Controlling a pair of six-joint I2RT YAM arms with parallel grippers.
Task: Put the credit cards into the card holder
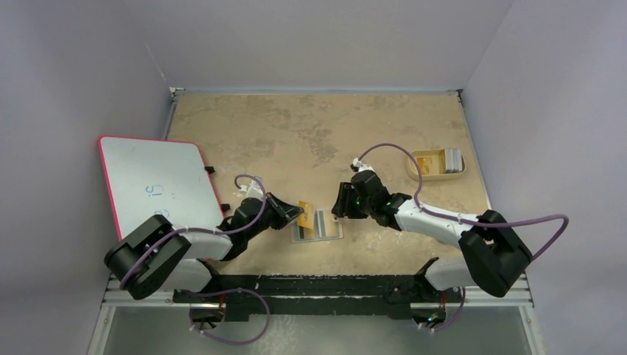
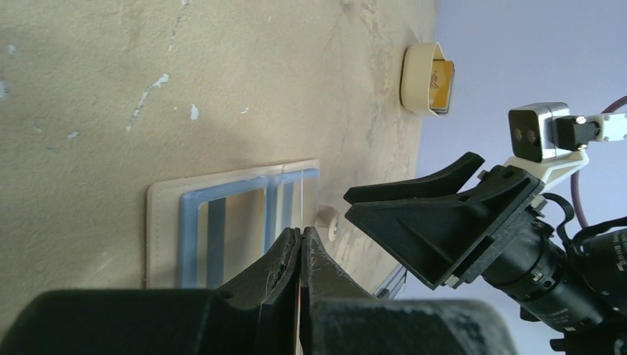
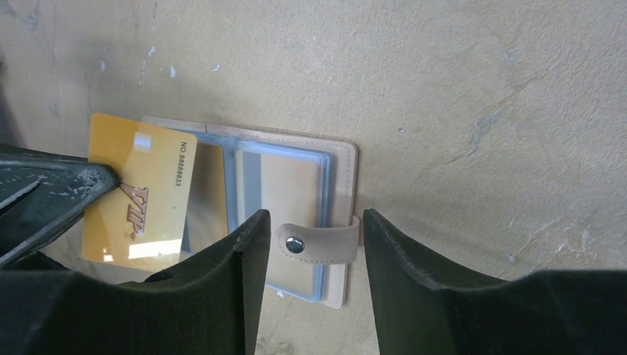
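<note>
A gold credit card is pinched by my left gripper [image 1: 299, 212]; in the left wrist view the card [image 2: 302, 196] appears edge-on as a thin line. The open card holder [image 1: 330, 224] lies flat on the table beneath it, with blue-edged clear pockets and a grey snap strap [image 3: 329, 245]. The card is over the holder's left part; whether its lower edge touches a pocket I cannot tell. My right gripper has its fingers apart, above the strap and the holder's right edge, nothing between them.
A cream tray [image 1: 436, 176] at the right back holds more gold and silver cards [image 1: 453, 160]. A whiteboard [image 1: 159, 188] lies at the left. The table's middle and back are otherwise clear.
</note>
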